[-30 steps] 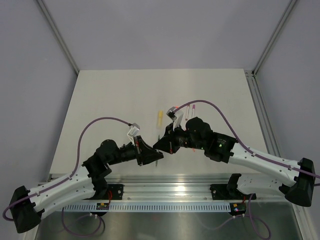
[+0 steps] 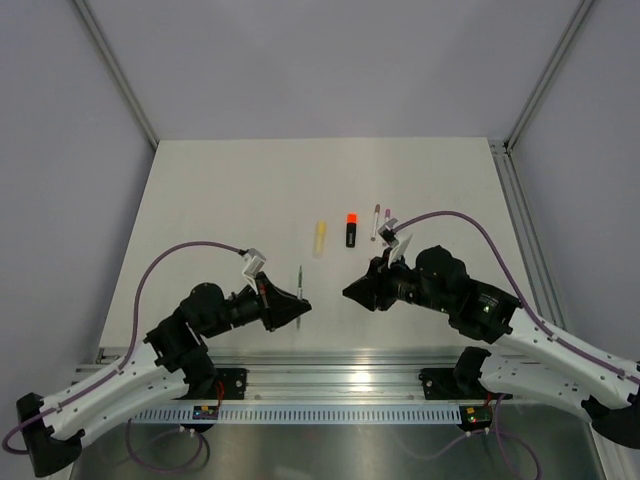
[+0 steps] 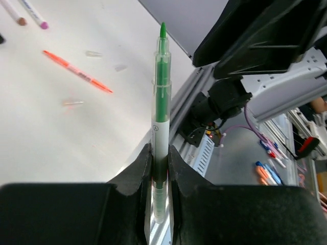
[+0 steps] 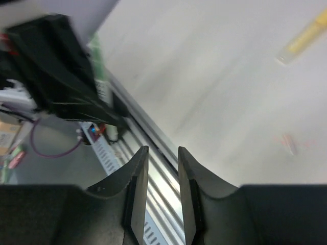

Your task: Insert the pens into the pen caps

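Note:
Upright in my left gripper is a pen with green ink [image 3: 161,107], its barrel clear with a white label. Its bare green tip [image 3: 163,30] points up; the lower end pokes out beneath the fingers. My right gripper [image 2: 352,293], to the right of the pen, is partly open and empty: a gap shows between its fingers in the right wrist view. An uncapped orange-red pen [image 3: 76,70] lies on the table. Small clear pieces that look like caps lie near it: two caps to the right of it, another cap [image 3: 72,103] on the left side.
A yellow marker [image 2: 319,239], a black marker with an orange end [image 2: 351,231] and a slim pen with a brown end [image 2: 375,222] lie farther back. A pink-ended pen [image 3: 34,14] lies beside that one. The table's left side and back are clear.
The two grippers were together around the pen; now they stand apart. My right gripper has moved right, its fingers parted, while the left has shifted slightly left with the pen.

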